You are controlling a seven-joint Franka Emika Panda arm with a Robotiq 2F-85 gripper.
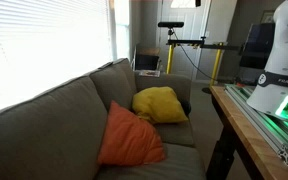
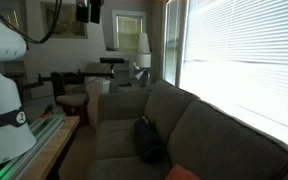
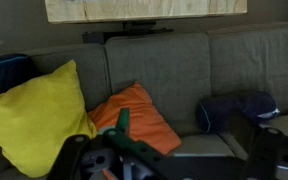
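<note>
My gripper hangs over the couch, its dark fingers spread wide at the bottom of the wrist view with nothing held between them. Below it, an orange-red pillow (image 3: 136, 115) lies on the grey couch (image 3: 154, 65). A yellow pillow (image 3: 39, 120) rests to its left in that view. On the right is a dark blue, roll-shaped thing (image 3: 234, 108), also seen on the seat as a dark bundle (image 2: 149, 141) in exterior view 2. Exterior view 1 shows the yellow pillow (image 1: 159, 104) beyond the orange-red pillow (image 1: 131, 138).
A wooden tabletop (image 3: 144, 10) runs along the couch's front side. Another dark blue item (image 3: 12, 72) lies by the yellow pillow. Window blinds (image 1: 44, 45) stand behind the couch. A lamp (image 2: 144, 50) is in the far corner. Some seat area around the pillows is bare.
</note>
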